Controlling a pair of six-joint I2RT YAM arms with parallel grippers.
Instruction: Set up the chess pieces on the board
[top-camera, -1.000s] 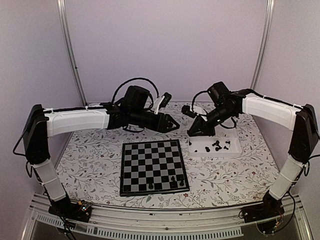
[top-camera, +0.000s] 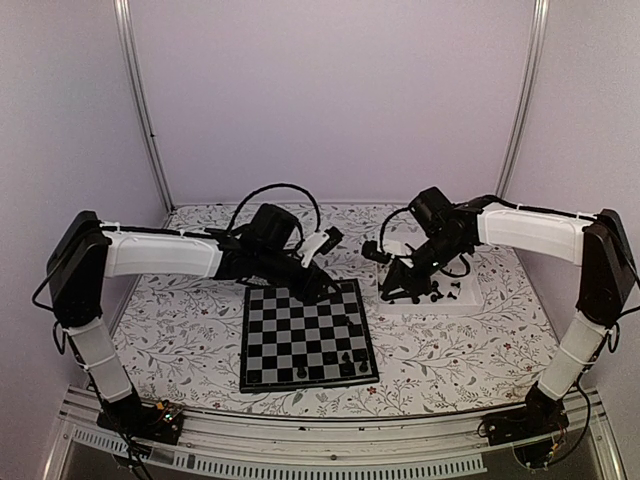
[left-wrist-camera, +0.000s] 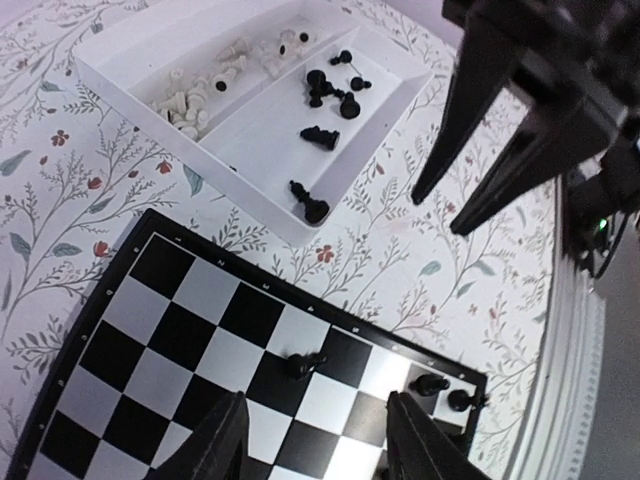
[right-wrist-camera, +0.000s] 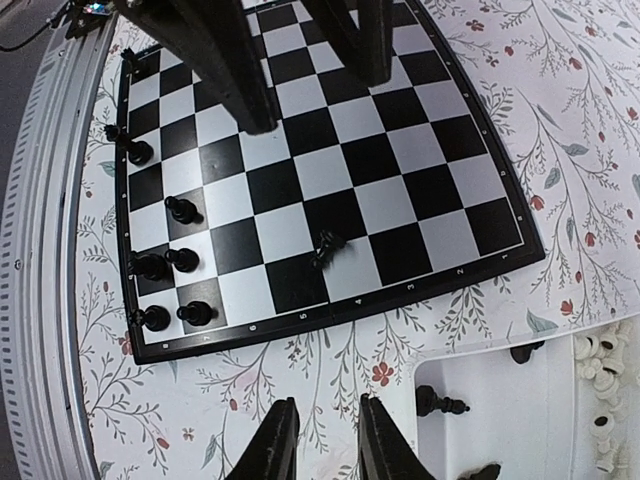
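The chessboard (top-camera: 290, 340) has several black pieces along its near-right side, among them a pawn (left-wrist-camera: 430, 383); a small dark piece (right-wrist-camera: 328, 250) sits nearer the middle edge. My left gripper hangs over the board, open, its fingers empty. My right gripper is just beside the white tray (left-wrist-camera: 230, 160), over the gap by the board, its fingertips fairly close together with nothing visible between them. The tray holds black pieces (left-wrist-camera: 315, 207) in one compartment and white pieces (left-wrist-camera: 195, 100) in the other.
The two arms face each other closely above the board and tray. Bare patterned table (top-camera: 180, 330) lies left of the board and in front of the tray. A metal rail (top-camera: 300, 450) runs along the front edge.
My left gripper has moved down over the board. My right gripper has also come lower, a little nearer the front than where it was.
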